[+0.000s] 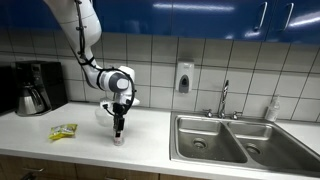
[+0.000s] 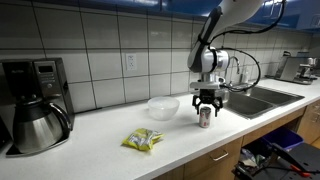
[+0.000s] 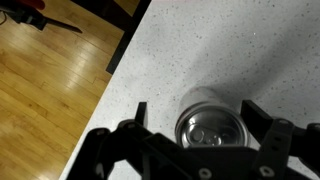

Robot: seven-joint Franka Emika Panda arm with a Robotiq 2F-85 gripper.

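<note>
A small silvery can (image 2: 204, 119) stands upright on the counter near its front edge, its round top (image 3: 211, 128) facing up in the wrist view. My gripper is open above it, pointing down, one finger (image 3: 139, 115) to the left of the can's top and the other to the right. Whether either finger touches the can I cannot tell. In exterior view 1 the can (image 1: 118, 140) sits right under the gripper (image 1: 118, 131), its upper part partly covered.
A white bowl (image 2: 163, 108) stands behind the can, and a yellow bag (image 2: 143, 139) lies to the left in exterior view 1. A coffee maker (image 2: 36, 110) is at the far left; the double sink (image 1: 238, 141) lies right. Counter between bag and can is free.
</note>
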